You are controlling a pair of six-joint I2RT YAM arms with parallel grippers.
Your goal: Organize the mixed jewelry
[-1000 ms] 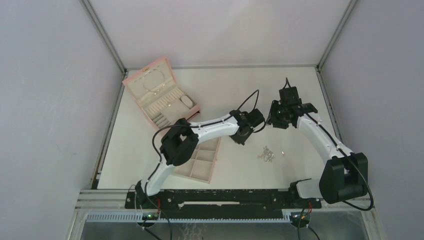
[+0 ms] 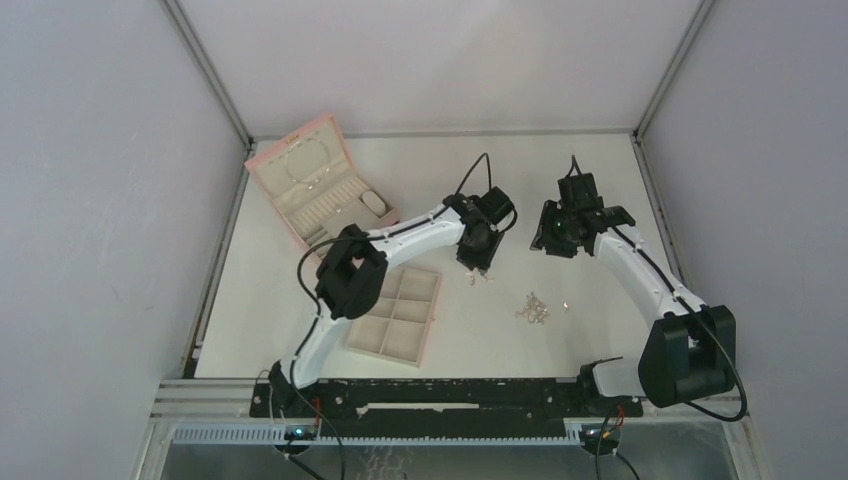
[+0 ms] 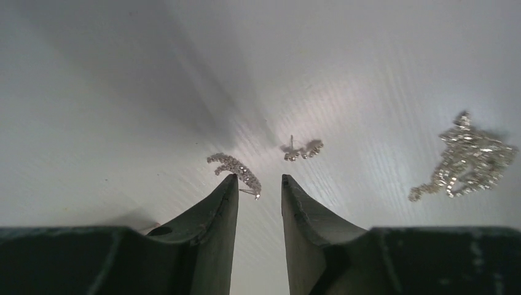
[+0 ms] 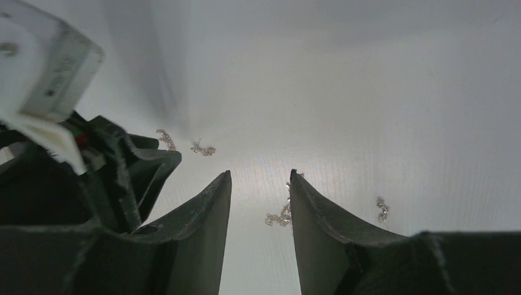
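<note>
A curved, sparkly earring (image 3: 239, 173) lies on the white table, with a smaller sparkly piece (image 3: 303, 151) beside it. Above them is my left gripper, open and empty; the curved earring shows just beyond its left fingertip. A tangled chain (image 3: 470, 160) lies to the right, also seen as a small heap (image 2: 533, 308) in the top view. Right of that heap is a tiny shiny piece (image 2: 566, 306). My right gripper hangs open over the table at the right, and one finger partly covers the chain in its wrist view.
An open pink jewelry box (image 2: 318, 190) stands at the back left, with a necklace in its lid. The pale compartment tray (image 2: 425, 312) lies partly under my left arm, its visible compartments empty. Bare table stretches behind both grippers.
My left gripper has moved back and left, uncovering the two small pieces. The right arm and the chain have stayed put.
</note>
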